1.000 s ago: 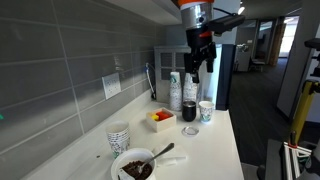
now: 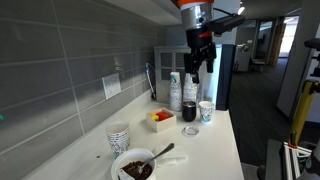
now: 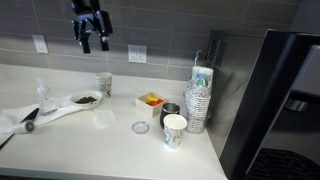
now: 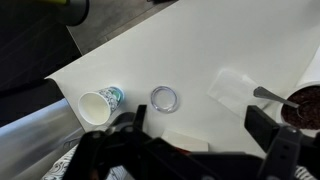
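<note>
High above the white counter (image 2: pixel 205 160), my gripper (image 2: pixel 202 73) hangs open, pointing down. In the wrist view, the gripper has a wide gap between its fingers and nothing in it. A white bowl (image 3: pixel 86 104) of dark grounds or beans stands on the counter, and a spoon (image 4: pixel 275 96) rests in it. Near the bowl lies a flat white translucent sheet or packet (image 4: pixel 232 90). A clear round lid (image 4: pixel 164 99) lies flat, close to a patterned paper cup (image 4: pixel 96 106) that stands upright and looks empty.
Along the wall are a patterned cup stack (image 2: pixel 118 136), a small box (image 2: pixel 160 122) of red and yellow items and a dark mug (image 2: pixel 189 112). Tall cup stacks (image 3: pixel 196 98) stand beside a black machine (image 3: pixel 260 100). A clear bottle (image 3: pixel 43 96) stands left of the bowl. The counter's front is mostly free.
</note>
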